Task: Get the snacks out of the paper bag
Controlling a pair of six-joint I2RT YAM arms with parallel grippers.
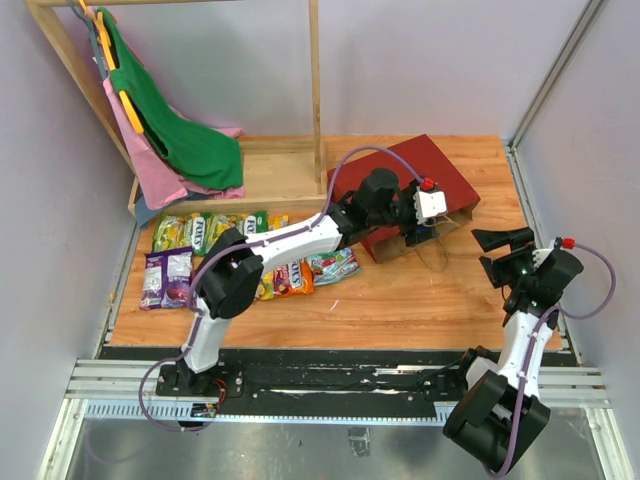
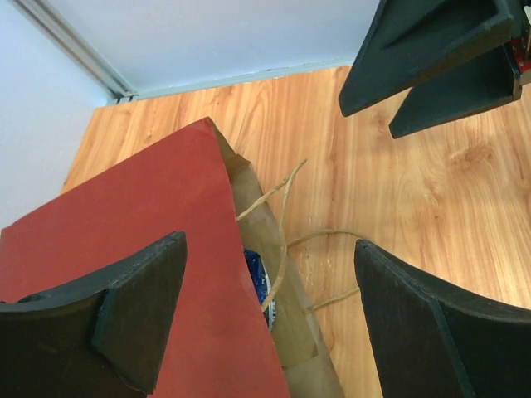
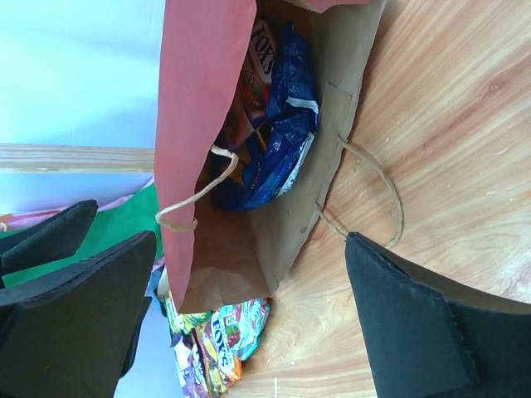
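Note:
A red paper bag lies on its side toward the back right, twine handles at its mouth. Inside it are a dark blue packet and a red packet. My left gripper is over the bag, open, its fingers spread either side of the bag's edge in its wrist view. My right gripper stands open at the right of the table, facing the bag's mouth, nothing between its fingers.
Several snack packets lie at the middle left. A wooden rack with hung clothes stands at the back left. The front middle and right of the table are clear.

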